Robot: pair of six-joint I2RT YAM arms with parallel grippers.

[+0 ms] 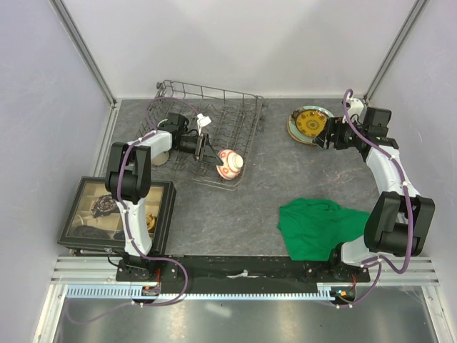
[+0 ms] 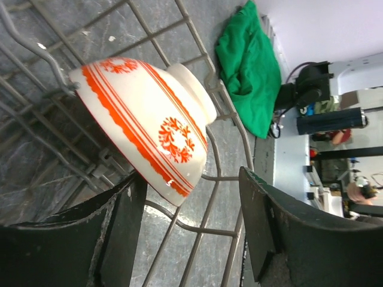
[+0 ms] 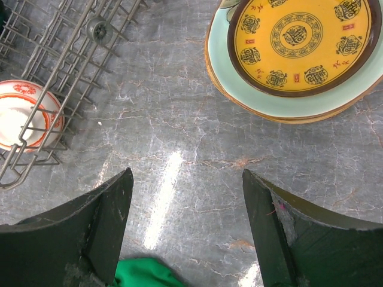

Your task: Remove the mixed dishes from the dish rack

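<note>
The white bowl with red-orange bands (image 1: 229, 164) rests tilted on its side at the front right of the wire dish rack (image 1: 246, 132). My left gripper (image 1: 210, 153) is over the rack, just left of the bowl. Seen from the left wrist, its fingers are well apart, and the bowl (image 2: 149, 119) extends down towards the gap with its lower rim near the left fingertip. Whether they touch I cannot tell. On the right, my right gripper (image 1: 327, 136) hangs open and empty beside stacked plates, a yellow plate (image 3: 297, 36) on a pale green one (image 3: 222, 60).
A green cloth (image 1: 325, 227) lies at the front right. A black-framed box (image 1: 168, 214) with items inside stands front left. Another pale dish (image 1: 161, 157) sits at the rack's left, partly behind the left arm. The counter's middle (image 1: 268, 179) is clear.
</note>
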